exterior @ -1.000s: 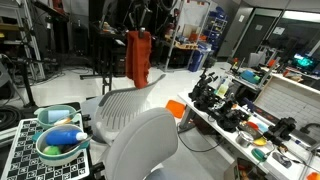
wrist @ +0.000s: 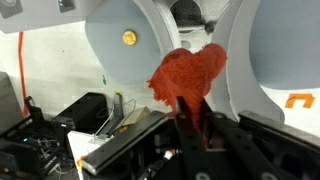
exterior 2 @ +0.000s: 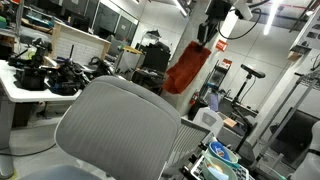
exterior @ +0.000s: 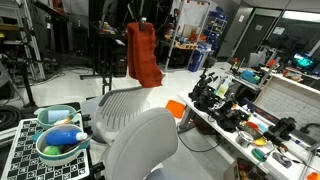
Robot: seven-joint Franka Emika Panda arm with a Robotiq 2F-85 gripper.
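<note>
A red cloth hangs from my gripper, in the air above the pale, slatted chair. In the second exterior view the cloth slants down and to the left from the gripper, behind and above the top edge of a grey chair back. Seen from the wrist, the bunched cloth comes out between the dark fingers, with pale curved chair surfaces below it. The fingers are shut on the cloth, which partly covers the fingertips.
A second grey chair stands nearer the first exterior camera. Bowls holding coloured items sit on a dark grid surface at the left. A white table crowded with dark equipment is farther right.
The cloth hangs slightly farther right than it did a second ago. Now it is higher and farther right, its lower end swung right. It has stayed in my gripper.
</note>
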